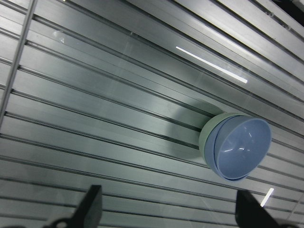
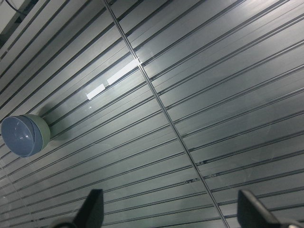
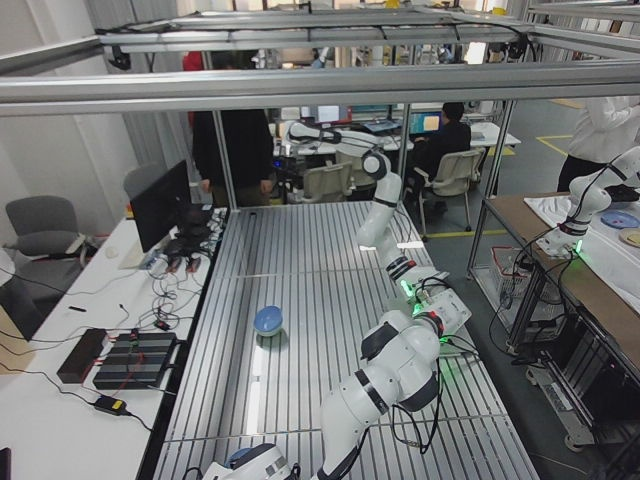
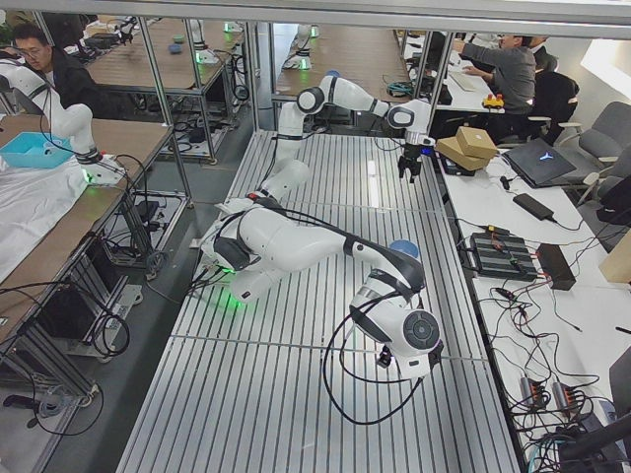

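Note:
A stack of blue bowls (image 3: pixel 268 320) with a pale green one sits on the slatted metal table (image 3: pixel 240 390); it also shows as blue bowls (image 1: pixel 240 147) at right in the left wrist view and as bowls (image 2: pixel 19 135) at left in the right wrist view. One gripper (image 4: pixel 409 163) is raised at the table's far end; the other gripper (image 4: pixel 399 360) is low at the near end, mostly behind its arm. In both wrist views the dark fingertips at the bottom stand wide apart with nothing between them: left gripper and right gripper are open.
A white desk (image 4: pixel 523 325) with electronics and cables runs along one side of the table. On the other side stands a wooden bench (image 3: pixel 540 230) with another arm. Metal frame posts surround the table, whose surface around the bowls is clear.

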